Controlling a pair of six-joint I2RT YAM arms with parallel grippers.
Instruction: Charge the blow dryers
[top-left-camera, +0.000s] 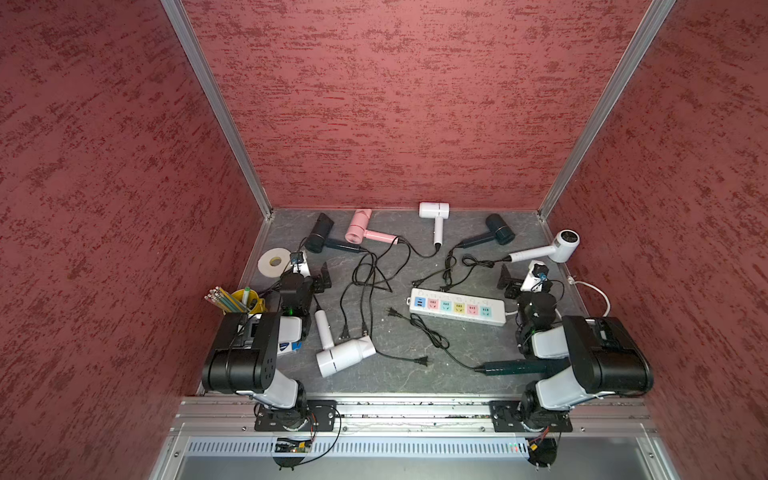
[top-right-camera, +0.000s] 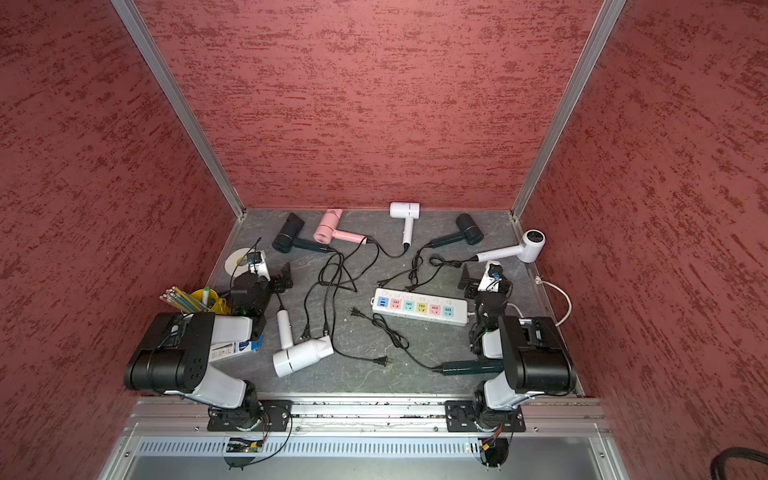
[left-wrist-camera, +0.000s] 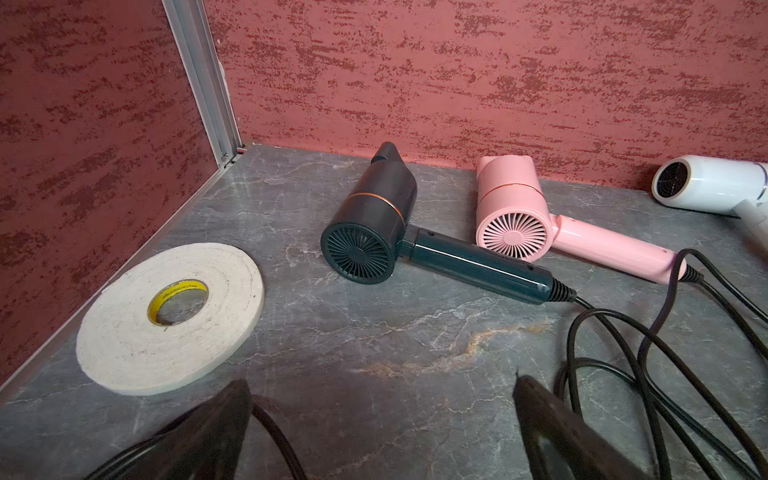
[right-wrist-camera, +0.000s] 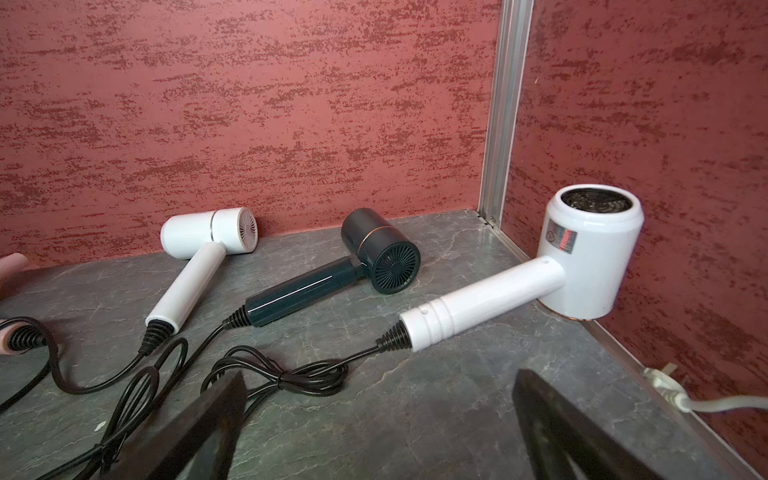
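Along the back lie a dark green dryer (left-wrist-camera: 376, 216), a pink dryer (left-wrist-camera: 512, 200), a white dryer (right-wrist-camera: 196, 256), a second dark dryer (right-wrist-camera: 380, 252) and a larger white dryer (right-wrist-camera: 588, 248) at the right wall. Closer to the front are another white dryer (top-left-camera: 345, 355) and a dark green handle (top-left-camera: 512, 367), its head hidden by the right arm. The white power strip (top-left-camera: 456, 307) stands right of centre, its visible sockets empty. Both my left gripper and my right gripper are open above the table, holding nothing.
Black cords (top-left-camera: 369, 276) tangle across the middle; a plug (top-left-camera: 421, 361) lies near the front. At left are a tape roll (left-wrist-camera: 172, 320) and a yellow pencil cup (top-left-camera: 254, 302). The white plug (right-wrist-camera: 670, 388) of a white cord rests by the right wall.
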